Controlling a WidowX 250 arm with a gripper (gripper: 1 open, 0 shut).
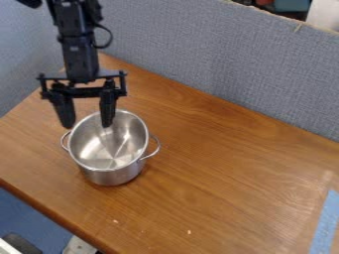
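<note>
A stainless steel pot (110, 159) with two wire side handles sits on the wooden table toward the left. My black gripper (85, 117) is open, hanging over the pot's far-left rim, its fingers pointing down and spread apart. Whether the fingertips touch the pot cannot be told. Part of the pot's back rim is hidden behind the gripper.
The wooden table (239, 189) is mostly bare to the right. A grey padded wall (225, 69) runs along the back. A light blue strip (322, 223) lies at the right edge. Small items sit beyond the wall at the top right.
</note>
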